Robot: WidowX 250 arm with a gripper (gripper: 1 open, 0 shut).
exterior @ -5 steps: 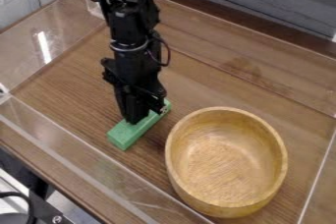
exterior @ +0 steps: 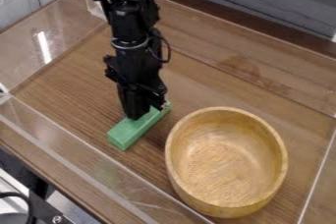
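Note:
My black gripper [exterior: 132, 104] points down from the arm at the top centre, its tip at the upper end of a flat green block [exterior: 133, 131] on the wooden table. The tip looks shut; whether anything is between the fingers cannot be seen clearly. The block lies slanted, just left of an empty yellow oval bowl [exterior: 226, 161].
The wooden table [exterior: 250, 61] is mostly clear to the right of the arm and at the left. Its edge strip runs along the lower left, with a dark cable beyond it in the corner. A small white object stands at the upper left, partly out of view.
The arm and gripper have shifted only very slightly. The green block and bowl look to be in about the same places.

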